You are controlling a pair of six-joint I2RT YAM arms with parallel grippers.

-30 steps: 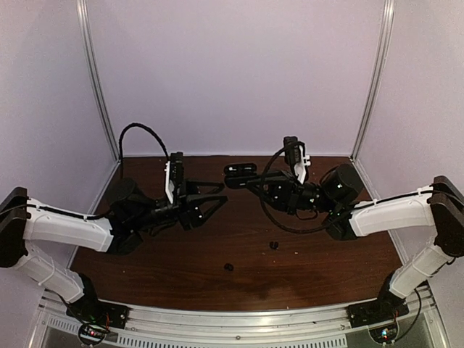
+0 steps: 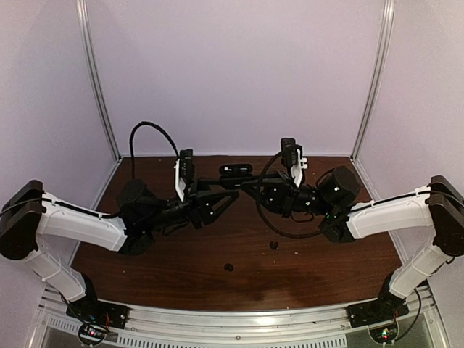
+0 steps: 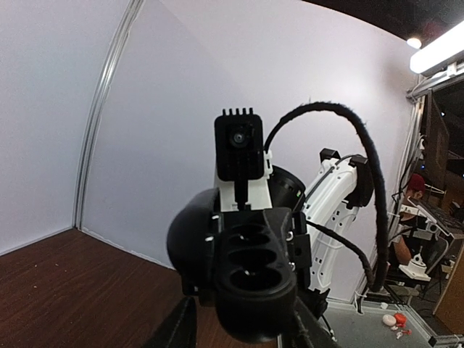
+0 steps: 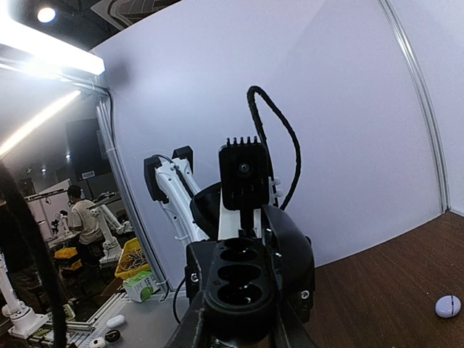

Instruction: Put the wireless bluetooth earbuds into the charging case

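Note:
Held up above the table, a black charging case (image 2: pixel 236 172) is gripped by my right gripper (image 2: pixel 250 185), which is shut on it. In the right wrist view, the case (image 4: pixel 239 319) sits between the fingers, its row of dark hollows facing up and looking empty. My left gripper (image 2: pixel 230 190) reaches in from the left, its open fingers around the case's near end. The left wrist view shows the case (image 3: pixel 255 312) between those fingers; contact cannot be made out. Two small dark earbuds, one nearer the front (image 2: pixel 228 267) than the other, lie on the table.
The brown tabletop (image 2: pixel 174 279) is mostly bare in front of the arms. A black cable (image 2: pixel 262 210) loops beside the right gripper. A small pale rounded object (image 4: pixel 448 306) lies on the wood at the right wrist view's edge.
The left gripper has moved right, closing the gap to the case; its fingers now overlap the case's left end. Case and right arm have barely shifted. The earbuds have not moved.

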